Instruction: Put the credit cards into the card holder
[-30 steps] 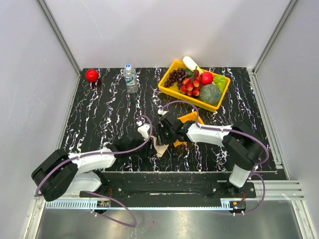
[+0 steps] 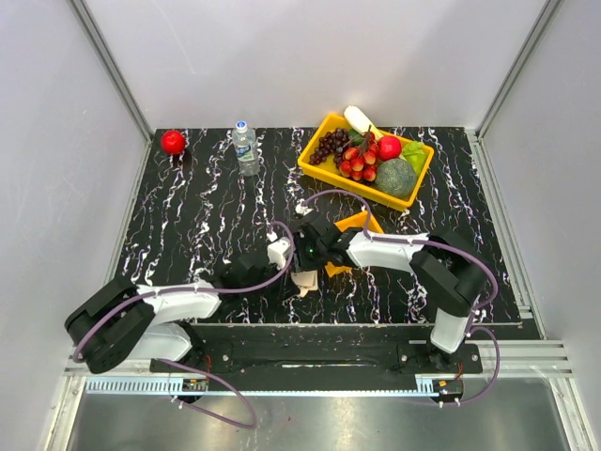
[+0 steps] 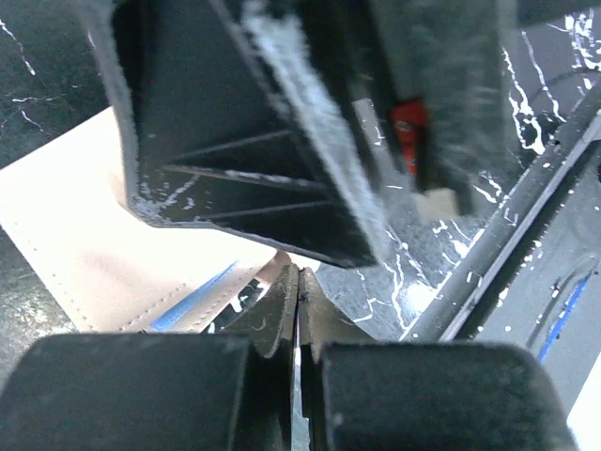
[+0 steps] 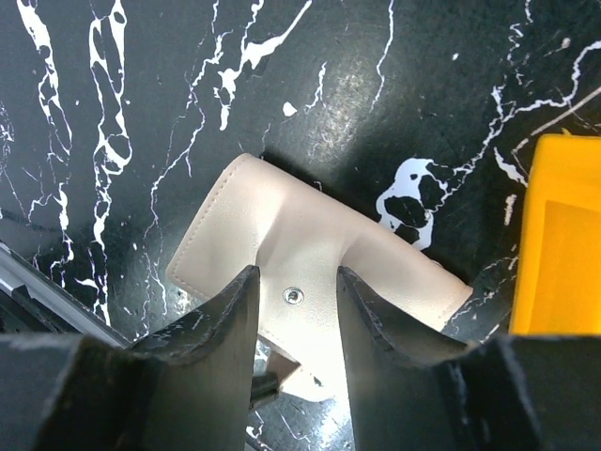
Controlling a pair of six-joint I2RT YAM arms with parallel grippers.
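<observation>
The beige card holder (image 2: 305, 281) is held just over the black table in my right gripper. In the left wrist view, a blue strip, perhaps a card edge, shows at the opening of the holder (image 3: 89, 221). My left gripper is shut at a small tab on the holder's edge; whether the tab is caught between the tips cannot be told. Above the holder, my right gripper has its fingers apart on either side of a raised fold, near the metal snap (image 4: 293, 295). No whole card is visible.
An orange tray (image 4: 563, 244) stands just right of the holder, partly beneath my right arm. Farther back are a yellow basket of produce (image 2: 305, 160), a water bottle (image 2: 246, 150) and a red fruit (image 2: 173, 142). The back left of the table is mostly clear.
My left gripper has shifted slightly right and toward the front edge. The holder has turned a little and now lies straighter. The right arm has barely moved.
</observation>
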